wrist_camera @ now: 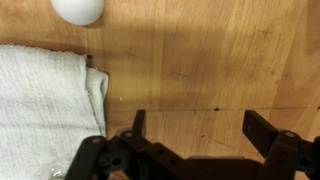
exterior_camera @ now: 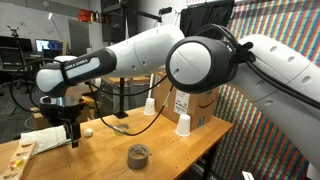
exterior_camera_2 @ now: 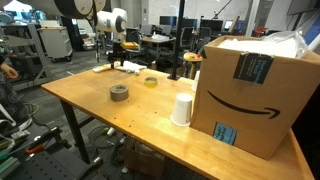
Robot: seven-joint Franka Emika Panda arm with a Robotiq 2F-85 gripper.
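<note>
My gripper is open above bare tabletop, its two black fingers far apart with nothing between them. In exterior view 1 the gripper [exterior_camera: 73, 138] points down over the table's far left part. A white cloth [wrist_camera: 45, 105] lies to its left in the wrist view, folded edge toward the fingers. A white round object [wrist_camera: 78, 8] sits beyond the cloth, cut by the top edge of that view. From the side, the same white object [exterior_camera: 88, 133] appears just right of the gripper.
A grey-brown tape roll [exterior_camera: 138, 157] lies nearer the table's front, and a yellow roll [exterior_camera_2: 151, 82] is farther back. White cups [exterior_camera: 183, 125] stand by a large cardboard box [exterior_camera_2: 240, 105] at the other end. Wood between the cloth and the rolls is clear except for the white round object.
</note>
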